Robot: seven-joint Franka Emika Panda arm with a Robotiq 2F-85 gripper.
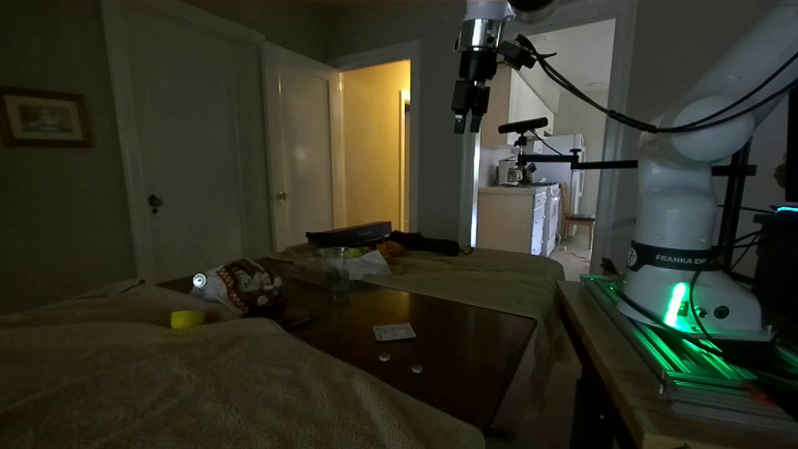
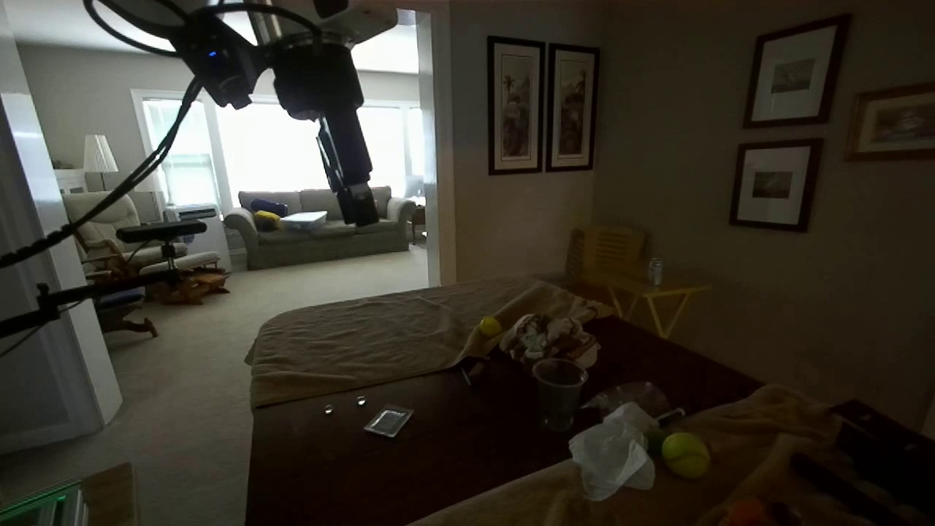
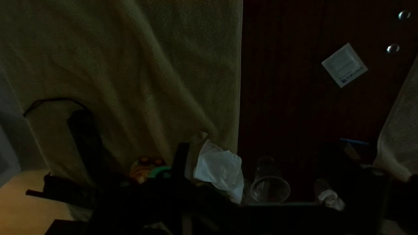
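Observation:
High above the table hangs my gripper (image 1: 467,126), pointing down, its two fingers parted with nothing visible between them. In the wrist view its dark fingers (image 3: 182,160) stand wide apart at the lower edge. Far below, on the dark wooden table (image 2: 307,464), lie a small flat white packet (image 2: 389,421) and two small clear round pieces, one (image 2: 361,400) nearer the packet and the other (image 2: 329,409) farther left. A clear plastic cup (image 2: 559,399) stands farther along the table. Beside it is a crumpled white tissue or bag (image 2: 613,451).
Tan towels (image 3: 176,58) cover both sides of the table. A patterned bag (image 1: 250,285), a yellow object (image 1: 187,319) and a yellow-green ball (image 2: 686,455) lie around. Dark items (image 1: 351,235) rest at the back. Bare wood surrounds the packet.

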